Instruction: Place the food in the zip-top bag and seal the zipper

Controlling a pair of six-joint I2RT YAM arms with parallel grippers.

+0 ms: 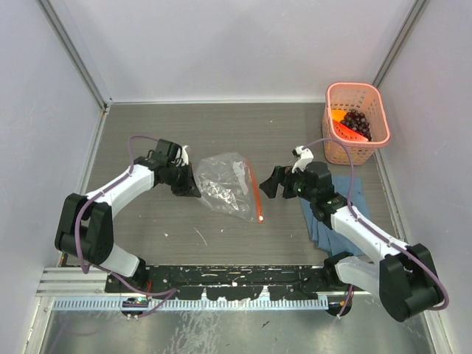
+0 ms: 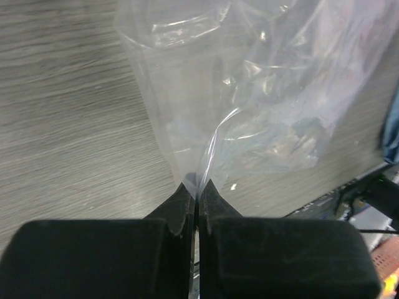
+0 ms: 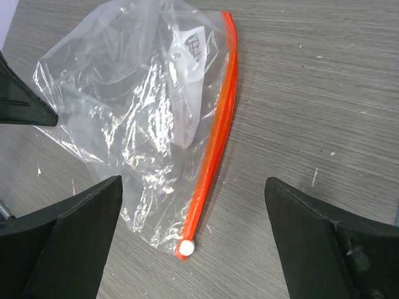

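A clear zip top bag (image 1: pixel 223 186) with an orange zipper strip (image 3: pixel 215 137) lies across the middle of the table. My left gripper is shut on the bag's gathered edge opposite the zipper. To the right of the zipper, my right gripper (image 1: pixel 273 183) stands open with nothing between its fingers. In the right wrist view a white slider (image 3: pixel 186 247) sits at the near end of the strip. Grapes (image 1: pixel 355 124) and orange and yellow items lie in the pink basket (image 1: pixel 341 88) at the back right.
A folded blue cloth (image 1: pixel 343 232) lies under the right arm, at the table's right side. Bare table (image 1: pixel 214 243) extends in front of the bag and behind it.
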